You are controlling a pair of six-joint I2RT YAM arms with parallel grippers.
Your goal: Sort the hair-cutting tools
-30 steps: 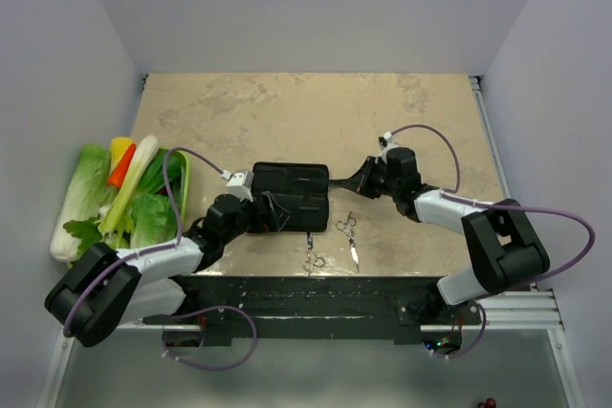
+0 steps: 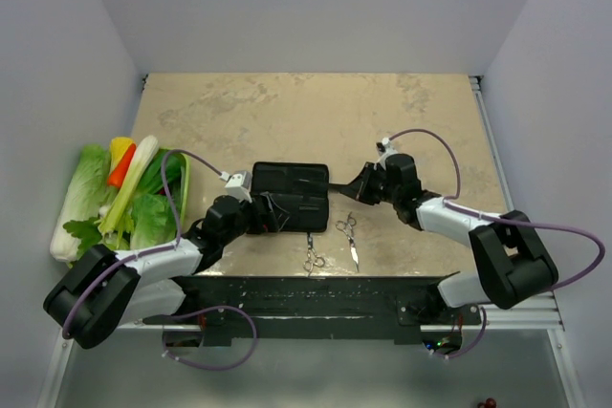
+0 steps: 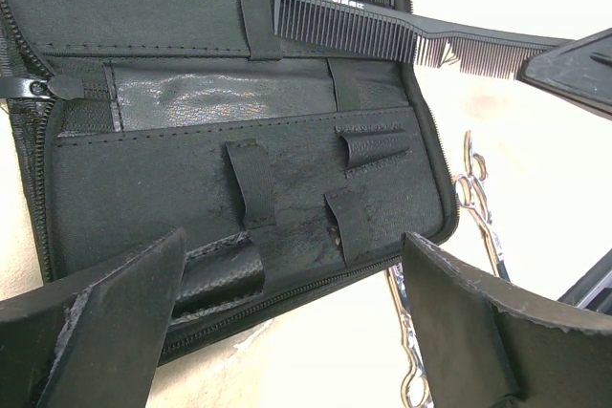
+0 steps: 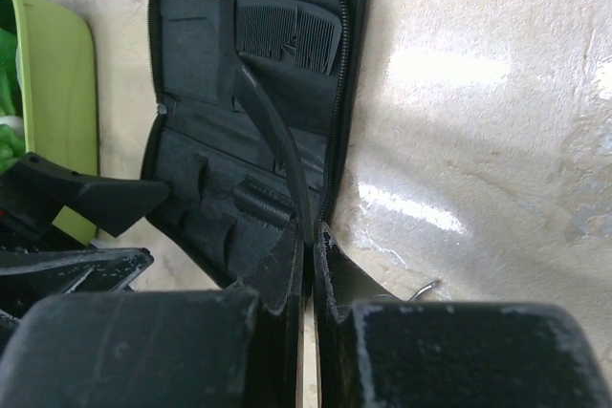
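The black zip case (image 2: 287,167) lies unfolded on the table, with empty loops and pockets on its near panel in the left wrist view. A black comb (image 3: 382,33) reaches over the case's right edge, its end pinched by my right gripper, which is shut on it. Another comb (image 4: 263,26) sits under a strap in the far panel. My left gripper stands open over the near-left edge of the case, nothing between its fingers. Two pairs of scissors (image 2: 311,255) lie on the table by the case's near right side.
A green bin of vegetables (image 2: 187,188) stands left of the case, behind my left arm. Clear table (image 2: 287,112) stretches beyond the case and to the far right. The table's front edge runs close to the scissors.
The right arm has shifted slightly toward the near side, with the comb still in its gripper. The left arm, case and scissors look unmoved.
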